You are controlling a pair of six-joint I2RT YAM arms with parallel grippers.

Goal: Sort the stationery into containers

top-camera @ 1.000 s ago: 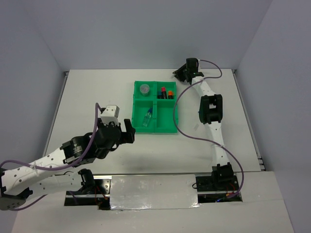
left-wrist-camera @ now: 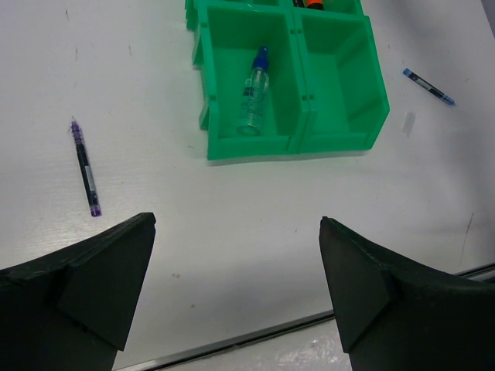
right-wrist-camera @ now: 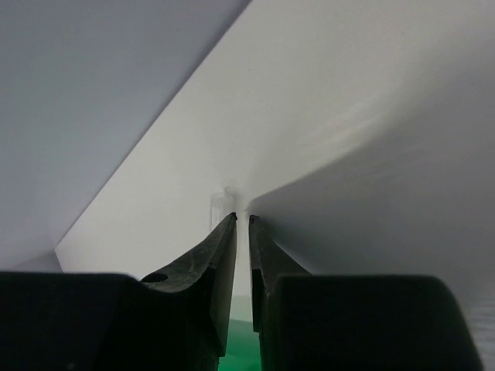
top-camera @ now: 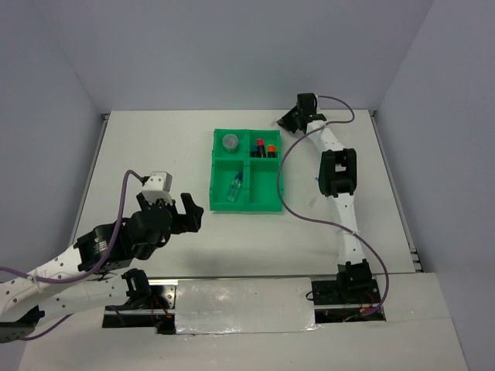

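Observation:
The green divided container (top-camera: pixel 247 170) stands mid-table. A clear bottle with a blue top (left-wrist-camera: pixel 254 97) lies in one compartment; the front right compartment is empty. On the bare table are a purple-ended pen (left-wrist-camera: pixel 87 168) left of the container and a blue-ended pen (left-wrist-camera: pixel 429 86) to its right. My left gripper (top-camera: pixel 190 213) is open and empty, left of the container's front. Near the back wall, my right gripper (top-camera: pixel 282 124) has its fingers almost together, and nothing shows in the slim gap. A small whitish piece (right-wrist-camera: pixel 222 206) appears just past its left fingertip; contact cannot be judged.
A round clear item (top-camera: pixel 230 142) and several dark bottles with coloured caps (top-camera: pixel 263 148) fill the back compartments. My right arm (top-camera: pixel 338 174) stretches over the table's right side, its purple cable (top-camera: pixel 317 219) looping beside the container. Front table space is clear.
The left gripper has moved left, away from the container, still open. My right arm has shifted very slightly to the right, its gripper staying near the back wall.

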